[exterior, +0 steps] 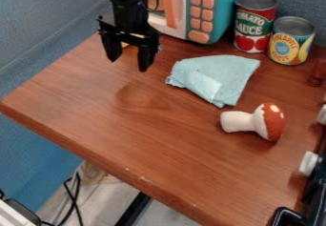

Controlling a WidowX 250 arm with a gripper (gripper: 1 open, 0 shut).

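Observation:
My black gripper (128, 52) hangs over the back left of the wooden table (114, 106), in front of the toy microwave (204, 10). Its two fingers stand apart, open, with a small yellow-orange thing partly hidden behind it. A light blue cloth (214, 79) lies folded at the middle right. A toy mushroom (254, 122) with a red cap and white stem lies on its side nearer the front right.
A tomato sauce can (254, 25) and a yellow-labelled can (291, 44) stand at the back right. A red item (318, 72) and black equipment (306, 196) line the right edge. The left and front of the table are otherwise clear.

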